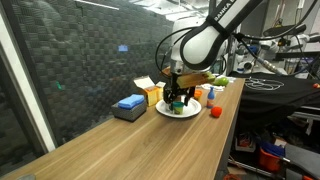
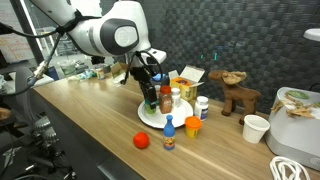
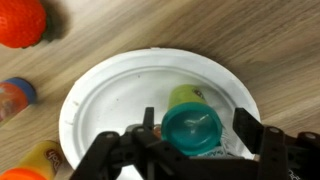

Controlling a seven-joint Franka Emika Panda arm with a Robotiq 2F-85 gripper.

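A bottle with a green cap (image 3: 192,128) stands on a white plate (image 3: 95,100); the wrist view looks down on its cap. My gripper is open, with one dark finger on each side of the cap and a gap showing on the right. In the second exterior view the gripper (image 2: 150,90) reaches down over the plate (image 2: 172,122), partly covering the green bottle (image 2: 151,103). From the first exterior view, the gripper (image 1: 177,98) is low over the plate (image 1: 190,113). Whether either finger touches the bottle, I cannot tell.
Near the plate are a red ball (image 2: 141,141), a blue bottle (image 2: 168,132) and an orange cup (image 2: 193,127). Behind it stand a yellow box (image 2: 187,80) and a plush animal (image 2: 232,90). A black box with a blue sponge (image 1: 131,102) sits aside. The near tabletop (image 1: 110,150) is clear.
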